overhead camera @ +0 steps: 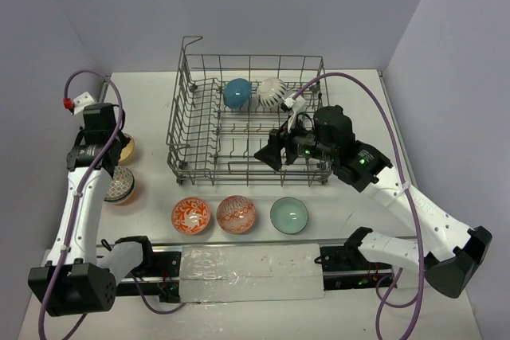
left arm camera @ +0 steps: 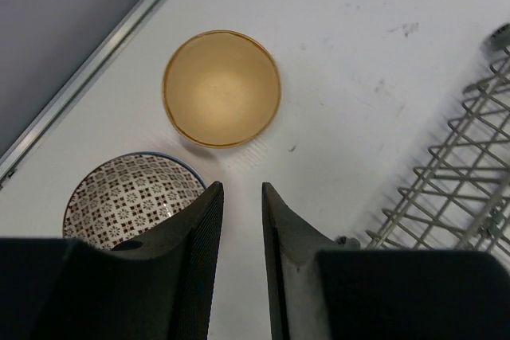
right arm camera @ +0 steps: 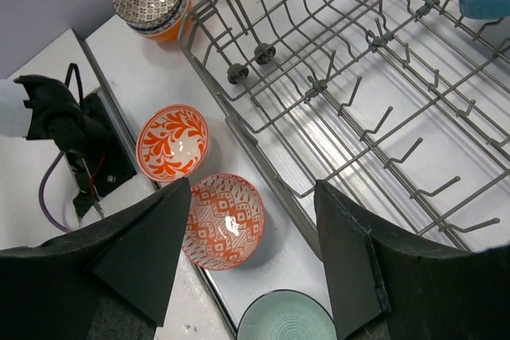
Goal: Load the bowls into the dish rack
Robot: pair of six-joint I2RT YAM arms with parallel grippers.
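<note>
In the dish rack (overhead camera: 195, 137), a blue bowl (overhead camera: 237, 93) and a white striped bowl (overhead camera: 271, 91) stand tilted in the back row. Along the table's front lie an orange-patterned bowl (right arm camera: 172, 142), a red-patterned bowl (right arm camera: 224, 220) and a green bowl (right arm camera: 288, 318). At the left, a yellow bowl (left arm camera: 221, 89) sits behind a stack topped by a dark-patterned bowl (left arm camera: 131, 201). My left gripper is open above the left table side, empty. My right gripper, partly open and empty, hovers over the rack's front right.
The rack's front wire edge (right arm camera: 263, 161) stands between the rack's inside and the front bowls. Bare table shows left of the rack. A purple cable (overhead camera: 414, 220) loops along the right arm.
</note>
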